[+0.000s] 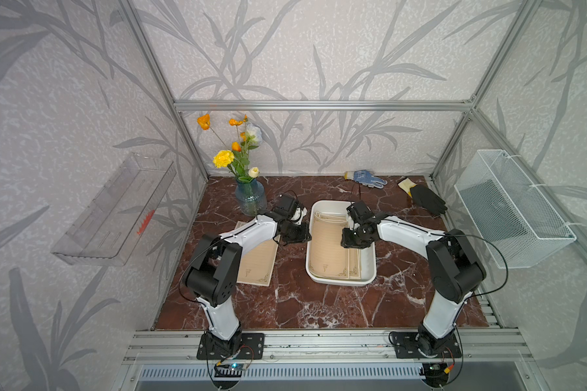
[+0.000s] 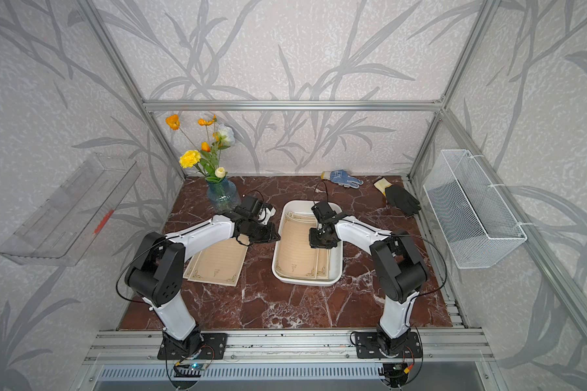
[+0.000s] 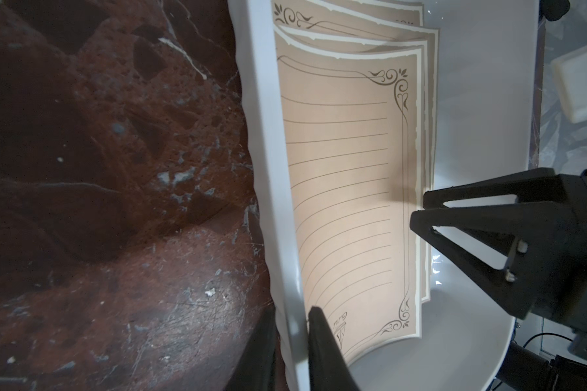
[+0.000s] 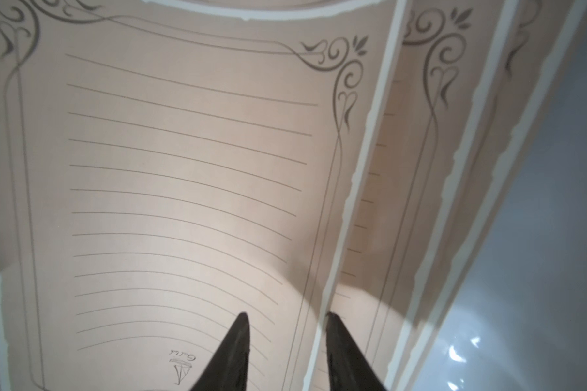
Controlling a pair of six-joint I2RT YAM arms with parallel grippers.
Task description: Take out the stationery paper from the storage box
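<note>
A white storage box (image 1: 371, 270) stands mid-table with several sheets of lined stationery paper (image 1: 327, 251) in it. The top sheet (image 4: 189, 195) lies shifted left, against the box's left wall, over the sheets below. My right gripper is part open above the top sheet's right edge; nothing shows held between its tips. At the box's left rim (image 3: 277, 195) is my left gripper, part open, its fingers appearing either side of the rim. More stationery paper (image 1: 256, 262) lies on the table left of the box, partly under the left arm.
A glass vase (image 1: 250, 196) with flowers stands at the back left. Gloves (image 1: 427, 198) lie at the back right. A clear bin (image 1: 120, 215) and a white mesh basket (image 1: 515, 208) hang at the sides. The table's front is clear.
</note>
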